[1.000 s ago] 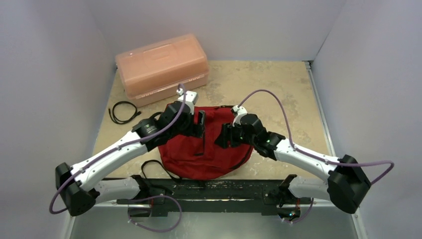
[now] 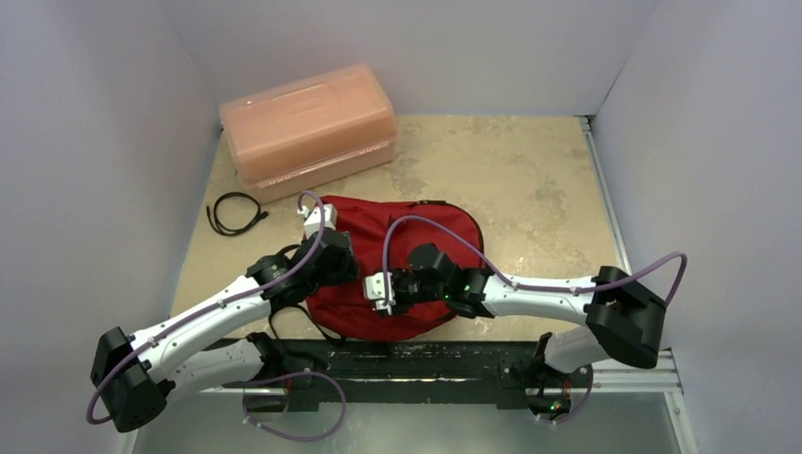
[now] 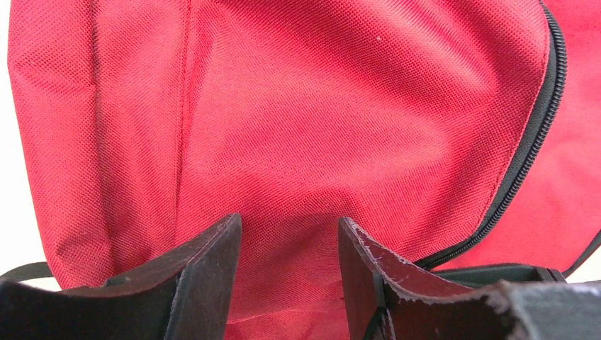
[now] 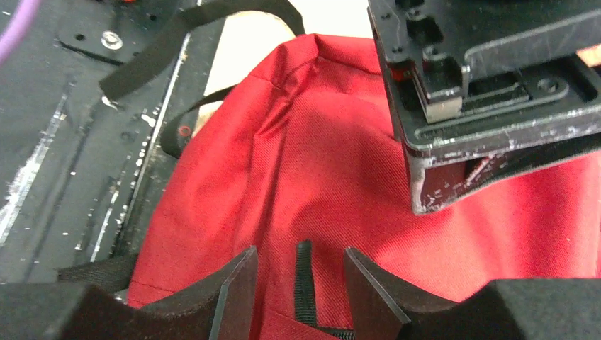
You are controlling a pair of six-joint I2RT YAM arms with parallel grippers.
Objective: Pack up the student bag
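The red bag (image 2: pixel 364 218) lies flat on the table between my two arms. Its black zipper (image 3: pixel 528 152) curves down the right of the left wrist view. My left gripper is over the red fabric, fingers apart, with nothing seen gripped between them. In the right wrist view my right gripper is also open; a thin black zipper pull (image 4: pixel 305 283) shows in the gap between its fingers, and I cannot tell whether it is touched. Part of the left gripper's dark body (image 4: pixel 489 85) looms at the upper right there.
A large pinkish lidded box (image 2: pixel 307 128) stands at the back left. In front of it lies a coiled black cable (image 2: pixel 236 213). Bare table (image 2: pixel 530 199) is free to the right. A black bag strap (image 4: pixel 205 18) trails over the table's edge.
Over the last second my right gripper has moved left and toward the front of the bag. The left gripper went left and frontward. The bag stays in place.
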